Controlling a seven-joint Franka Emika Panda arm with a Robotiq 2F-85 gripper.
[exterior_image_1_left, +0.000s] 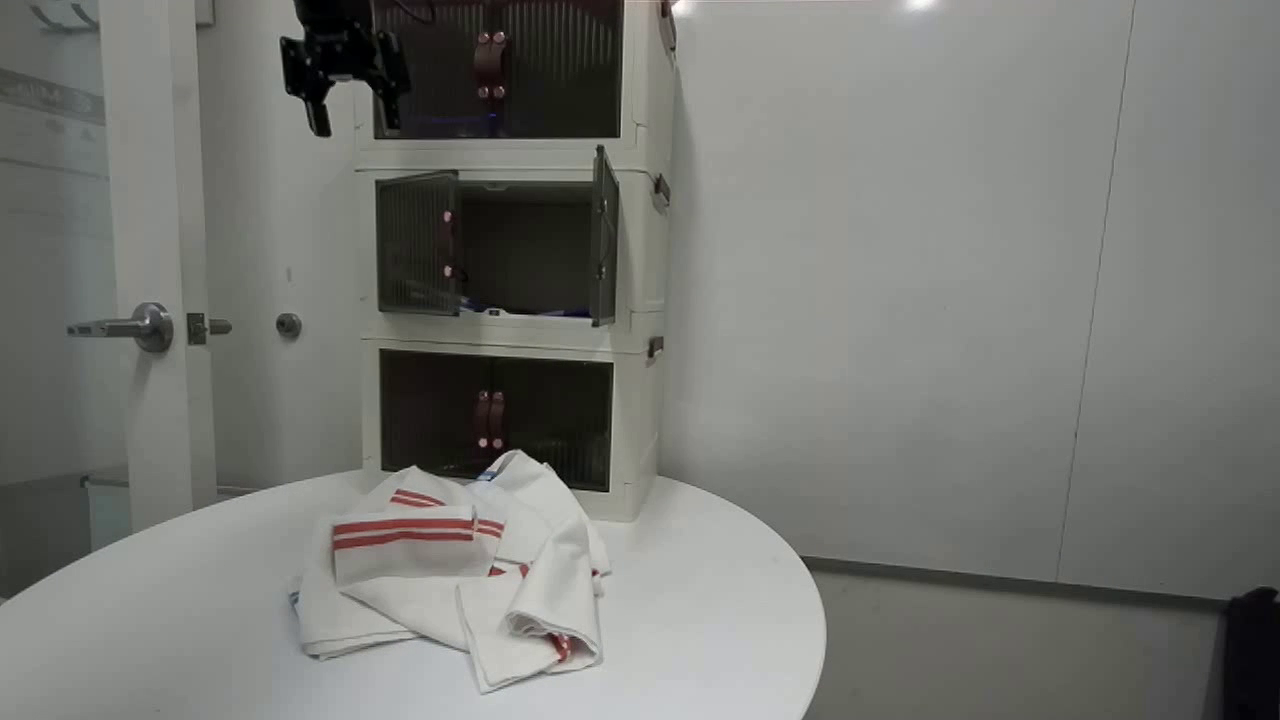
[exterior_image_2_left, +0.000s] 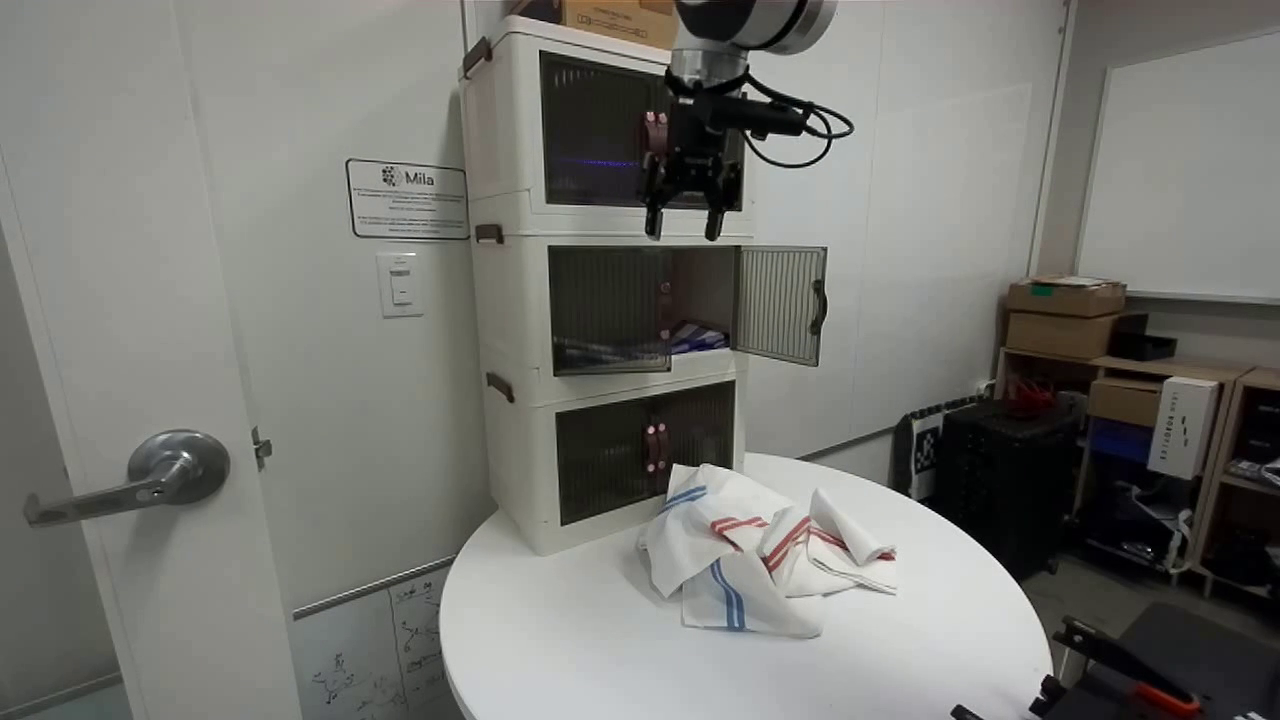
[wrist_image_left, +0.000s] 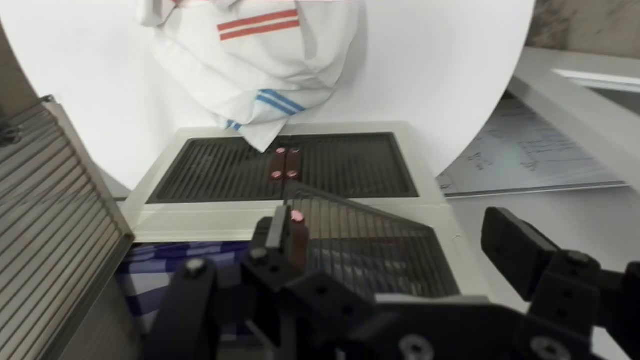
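Observation:
Above the table, in front of the top box, my gripper hangs pointing down, fingers spread and nothing between them. In the second exterior view the gripper is just above the middle compartment's opening. That compartment's left door stands partly open; its right door is swung wide out. Through the gap shows a blue and white cloth inside. In the wrist view, the nearly closed door lies beyond and between my fingers, while the open door is at the left. I cannot tell whether anything touches the gripper.
White towels with red and blue stripes lie crumpled on the round white table, in front of the lower box. The lower doors and the top doors are closed. Bare table lies right of the towels.

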